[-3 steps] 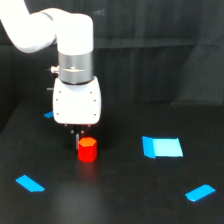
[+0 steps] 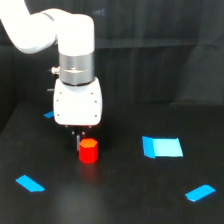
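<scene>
A small red block (image 2: 88, 151) with a six-sided orange top is low in the left half of the camera view, at or just above the dark table. My white arm reaches down from the upper left, and its gripper (image 2: 79, 140) points downward right at the block. One dark finger shows close against the block's left side. The other finger is hard to make out against the dark background. Whether the fingers grip the block or only stand around it cannot be told here.
To the right stands a light-blue block (image 2: 167, 147) with a darker blue side. Flat blue strips lie at the front left (image 2: 30, 184) and front right (image 2: 200, 193). A bit of blue (image 2: 49, 115) shows left of the arm. Between these the dark table is clear.
The gripper and the red block both sit very slightly further right and lower than a second ago. The blue things have stayed in place.
</scene>
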